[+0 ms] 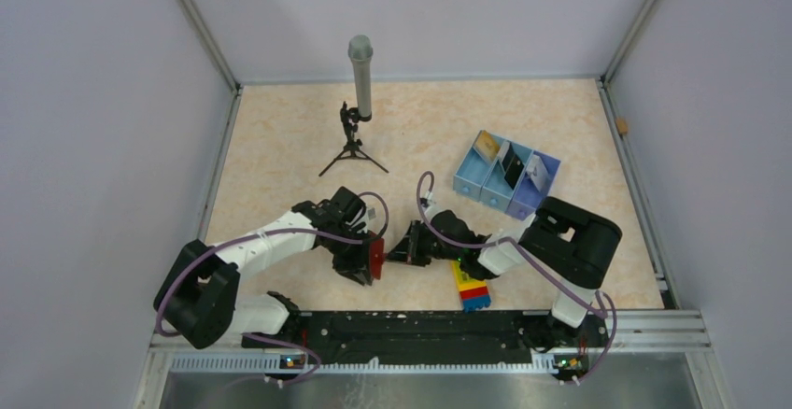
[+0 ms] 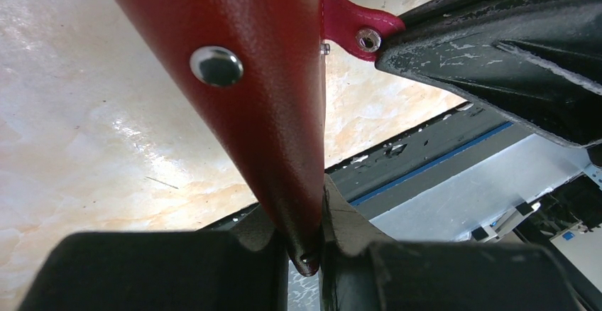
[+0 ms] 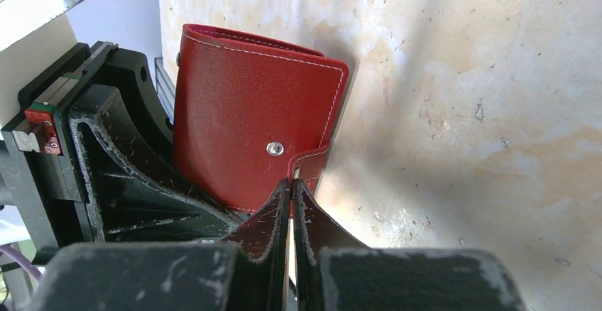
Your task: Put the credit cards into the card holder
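A red leather card holder (image 3: 248, 112) is folded over and held above the table; in the top view only a red sliver (image 1: 376, 258) of it shows. My left gripper is closed around its lower part, with leather between the fingers. From the holder's edge a short strap (image 2: 348, 23) with a metal snap sticks out. My right gripper is shut on that strap's end, seen pinched between its fingers in the left wrist view. Cards stand in a blue three-compartment box: a yellowish one (image 1: 486, 146), a dark one (image 1: 511, 166) and a pale one (image 1: 538, 173).
The blue box (image 1: 468, 187) stands at the right, behind the right arm. A microphone on a tripod (image 1: 353, 143) is at the back left. Under the right arm lie coloured blocks (image 1: 473, 292). Between microphone and box the table (image 1: 420, 133) is bare.
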